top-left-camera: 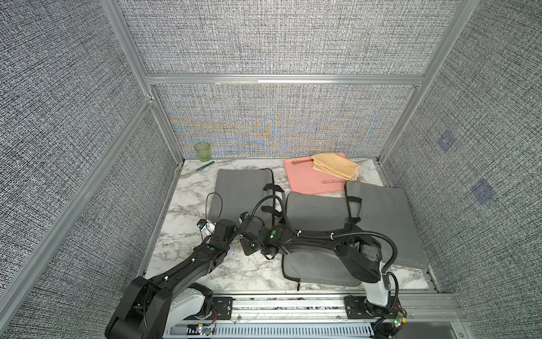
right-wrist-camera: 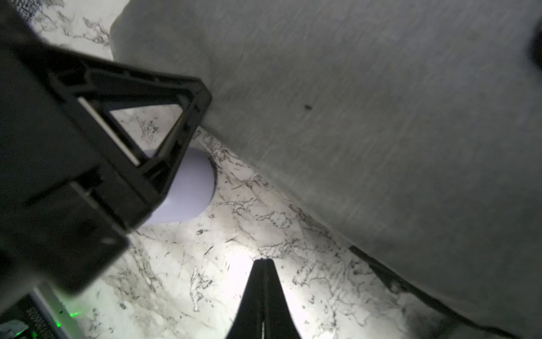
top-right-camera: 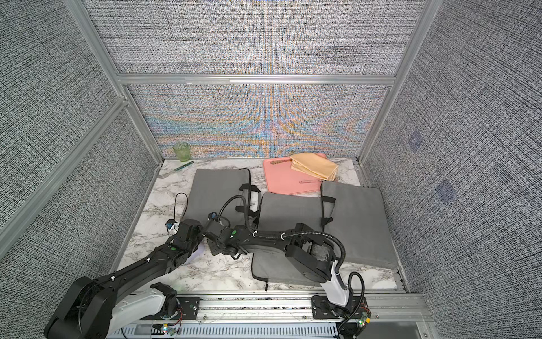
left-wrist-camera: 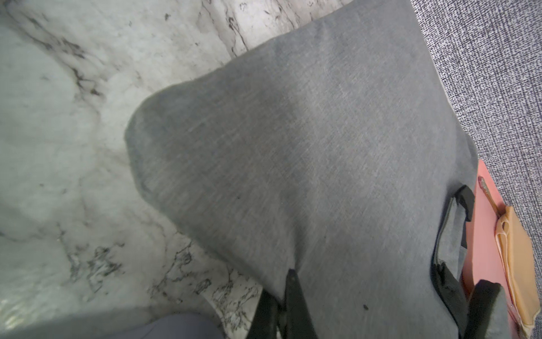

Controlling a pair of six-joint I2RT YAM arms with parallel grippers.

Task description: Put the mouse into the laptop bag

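Note:
A grey laptop bag (left-wrist-camera: 338, 169) lies flat on the left of the table. Its near edge is pinched by my left gripper, which is shut; a crease in the cloth runs up from the fingertips. The lavender mouse (right-wrist-camera: 189, 186) rests on the marble just outside that edge, partly hidden under the left gripper. In the top right view only a pale bit of the mouse (top-right-camera: 196, 254) shows. My right gripper is shut with nothing between its fingers, over bare marble close to the bag's near edge, right of the mouse.
Two more grey bags (top-left-camera: 316, 206) (top-left-camera: 384, 220) lie to the right. At the back are a pink board (top-left-camera: 305, 178) with a folded yellow cloth (top-left-camera: 336, 165), and a green cup (top-left-camera: 202, 151). Both arms' ends are close together; marble is free at front left.

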